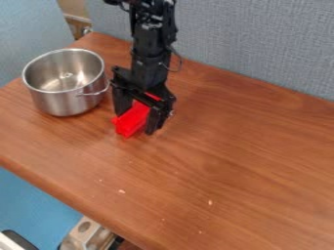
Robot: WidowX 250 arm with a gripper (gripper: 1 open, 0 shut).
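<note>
A red block (pixel 131 121) lies on the wooden table just right of a steel pot (pixel 62 83). My black gripper (pixel 139 114) is lowered over the block, its fingers on either side of it and hiding part of it. Whether the fingers press on the block I cannot tell.
The wooden table (pixel 235 166) is clear to the right and front. A grey padded wall (pixel 261 39) runs along the back, and a blue surface lies beyond the table's left edge.
</note>
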